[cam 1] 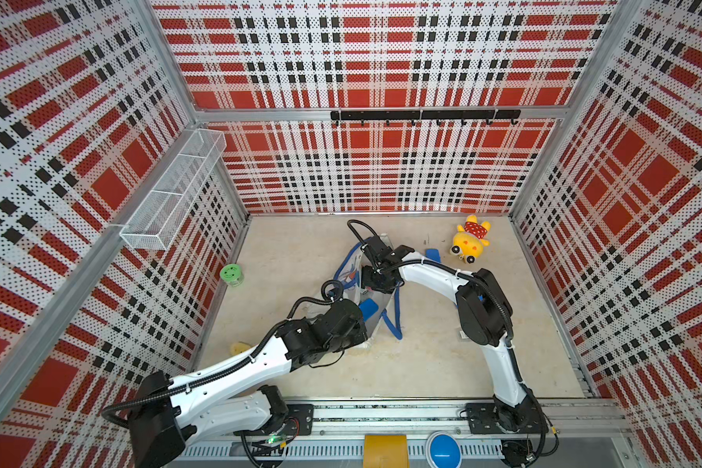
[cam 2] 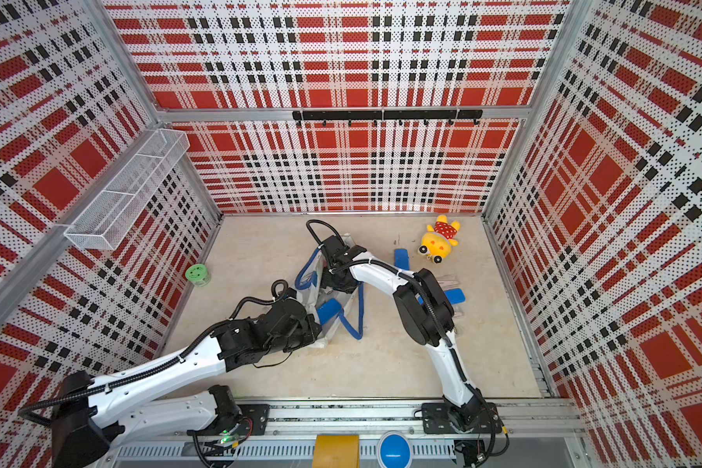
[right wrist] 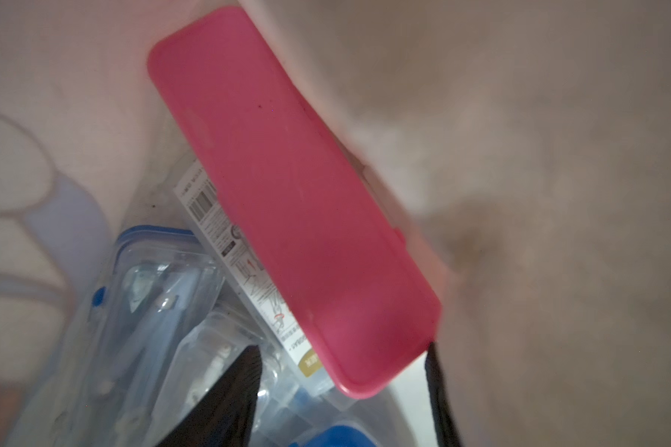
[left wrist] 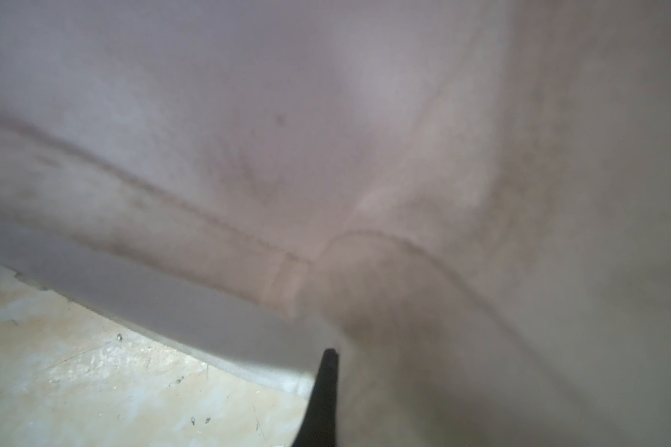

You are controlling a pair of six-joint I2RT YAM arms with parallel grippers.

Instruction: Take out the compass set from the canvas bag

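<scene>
The canvas bag (cam 1: 386,312), pale with blue straps, lies mid-table under both arms. Inside it, the right wrist view shows a long pink case (right wrist: 290,193) on a labelled clear package (right wrist: 216,231) and clear boxes (right wrist: 149,313). My right gripper is part open at the pink case's lower end, one finger close by its corner; whether it touches is unclear. My left gripper is at the bag's near side; in the left wrist view one dark finger (left wrist: 319,402) shows against the canvas, and whether the gripper is open or shut is hidden.
A yellow plush toy (cam 1: 469,241) and blue items (cam 2: 452,296) lie on the right. A green spool (cam 1: 231,273) is at the left, a wire basket (cam 1: 163,202) on the left wall. The front left table is fairly clear.
</scene>
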